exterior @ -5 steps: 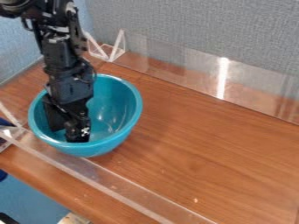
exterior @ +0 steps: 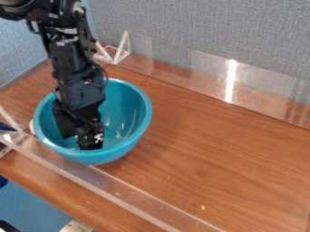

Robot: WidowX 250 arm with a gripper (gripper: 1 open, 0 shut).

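Observation:
A teal bowl (exterior: pixel 127 118) sits on the wooden table at the left of the view. The black robot arm comes down from the top left, and its gripper (exterior: pixel 85 134) is lowered inside the bowl. The fingertips are dark and low against the bowl's interior, so whatever lies between or beneath them is hidden.
The wooden table (exterior: pixel 224 168) is clear to the right. Clear plastic walls run along the back and the front edge. A white wire frame (exterior: pixel 115 50) stands behind the bowl, and a grey panel rises at the back.
The bowl has shifted slightly to the right over the last second, with the gripper still down inside it.

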